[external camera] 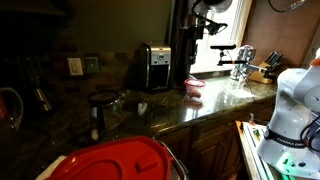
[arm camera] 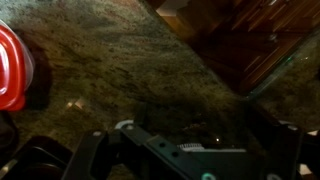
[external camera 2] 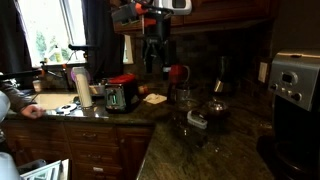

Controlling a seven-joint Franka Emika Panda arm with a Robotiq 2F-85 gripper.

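Observation:
My gripper (external camera: 190, 58) hangs high over the dark stone counter (external camera: 172, 121), well above it in both exterior views. In the wrist view, its two dark fingers stand apart at the bottom, with no held object visible between them. A small silvery thing (external camera 2: 197, 119) lies on the counter; it is too small to name. A red bowl (external camera: 195, 88) sits near the window end of the counter. At the left edge of the wrist view, a red round thing (arm camera: 12, 70) is partly cut off.
A large red lid (external camera: 115, 160) fills much of the foreground in exterior view 1. A silver coffee machine (external camera: 158, 70) stands by the wall. The other exterior view shows a toaster (external camera 2: 122, 92), a red kettle (external camera 2: 179, 75) and a paper roll (external camera 2: 83, 88). Bare counter lies along the front edge.

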